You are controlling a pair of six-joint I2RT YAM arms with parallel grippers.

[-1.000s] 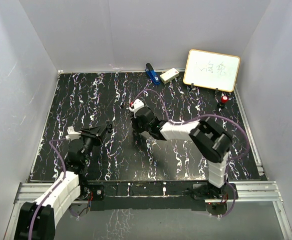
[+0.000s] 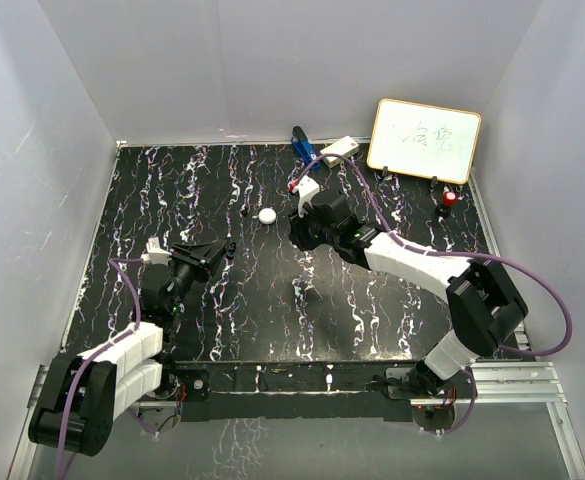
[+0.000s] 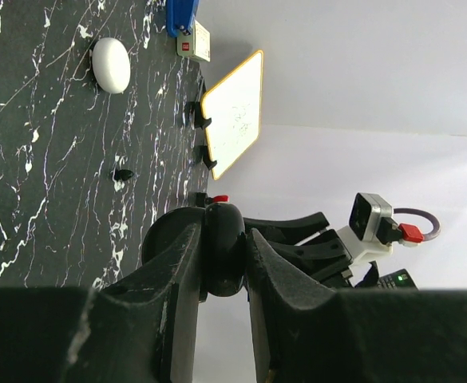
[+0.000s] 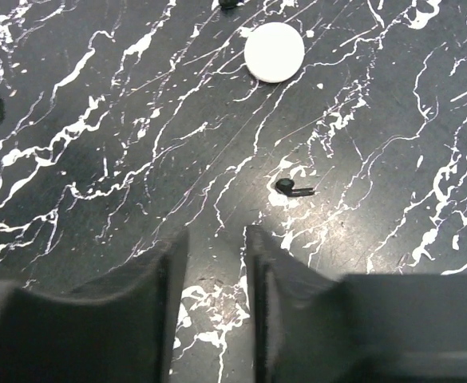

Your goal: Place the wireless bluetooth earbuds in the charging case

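Note:
The dark charging case (image 3: 223, 259) is pinched between the tips of my left gripper, which is shut on it. A rounded dark part of it stands off to one side, so it seems swung open; its slots are hidden. A black earbud (image 4: 290, 187) lies flat on the marbled table, ahead of my right gripper in the right wrist view. That gripper's fingers stand apart with only tabletop between. From above, my right gripper (image 2: 300, 235) hovers right of the case (image 2: 230, 250). Another small dark piece (image 2: 243, 210), perhaps the second earbud, lies left of the white disc.
A white round disc (image 4: 274, 52) lies on the table near the earbud. At the back stand a blue stapler-like tool (image 2: 305, 147), a pale box (image 2: 339, 151) and a whiteboard (image 2: 424, 140). A red-topped bottle (image 2: 446, 203) stands at the right. The front middle is clear.
My right gripper has moved to the right, away from the case, uncovering the white disc. The left arm has shifted slightly right with the case.

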